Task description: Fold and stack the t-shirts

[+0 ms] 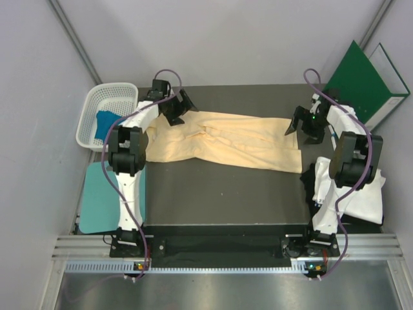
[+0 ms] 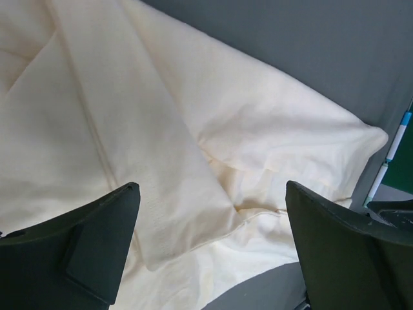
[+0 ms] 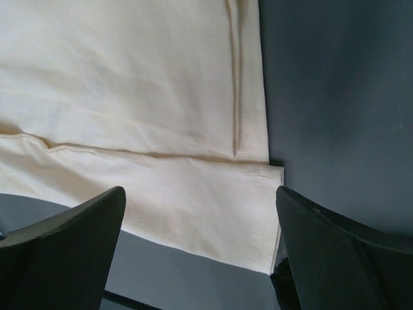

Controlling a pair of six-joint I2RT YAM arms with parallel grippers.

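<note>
A pale yellow t shirt lies stretched across the dark table, folded lengthwise, with its left part wider and wrinkled. Over that left part my left gripper hangs open, and in the left wrist view the cloth passes below its spread fingers. My right gripper is open at the shirt's right end. In the right wrist view a layered hem and a lower corner show between and beyond the fingers. Neither gripper has cloth between its fingertips.
At the left stands a white basket with a blue cloth in it, above a teal board. White folded cloth lies at the right, below a green binder. Bare table is in front of the shirt.
</note>
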